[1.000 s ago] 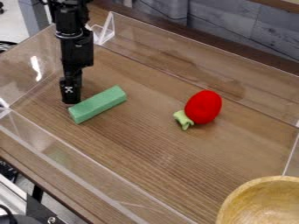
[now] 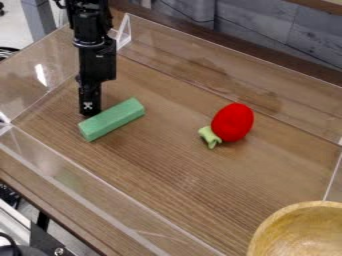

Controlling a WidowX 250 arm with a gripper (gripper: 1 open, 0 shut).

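Observation:
My black gripper (image 2: 88, 108) reaches down from the top left to the tabletop, its tip just behind and left of a green rectangular block (image 2: 112, 119). It looks shut, with nothing visible between its fingers, though the tip is small and dark. Right of centre lies a red rounded object (image 2: 233, 122) with a light green piece (image 2: 210, 136) at its lower left.
A tan bowl (image 2: 298, 230) sits at the lower right corner, partly out of view. The wooden table (image 2: 174, 190) is bare in the middle and front. A wall edge runs along the top right, and cables hang at the lower left.
The arm and gripper have shifted slightly to the right beside the green block. The objects look unmoved.

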